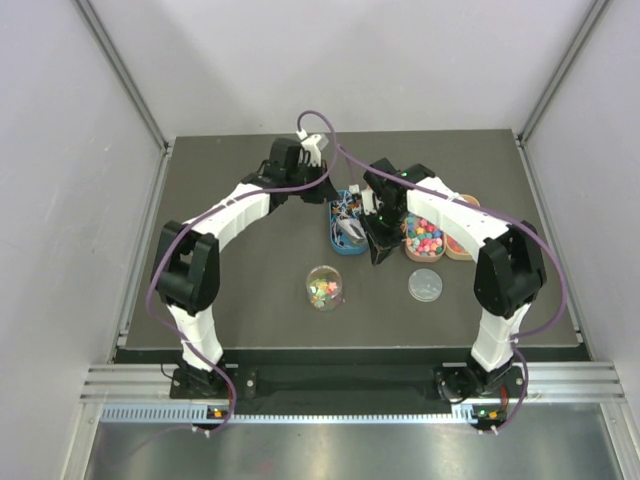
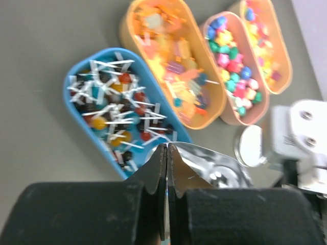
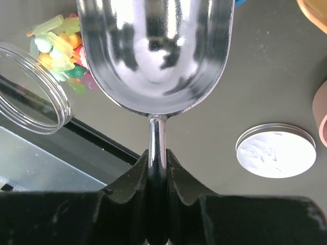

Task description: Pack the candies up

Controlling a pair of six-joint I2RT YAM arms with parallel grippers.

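A metal scoop (image 3: pixel 158 56) is held by its handle in my right gripper, its bowl looking empty. In the top view, the scoop (image 1: pixel 353 230) is over the front end of the blue bin (image 1: pixel 346 249), which holds lollipops (image 2: pixel 117 102). My left gripper is shut with nothing showing between its fingers; seen from above, it hangs near the bin's back left corner. In front of the bin, a clear jar (image 1: pixel 324 288) contains several colourful candies (image 3: pixel 64 48). Its round lid (image 1: pixel 425 285) lies apart to the right.
Right of the blue bin stand an orange bin (image 2: pixel 127 35) of mixed candies, a pink bin (image 2: pixel 232 121) of colourful ones and another orange bin (image 2: pixel 280 91). The table's left side (image 1: pixel 260 290) is clear.
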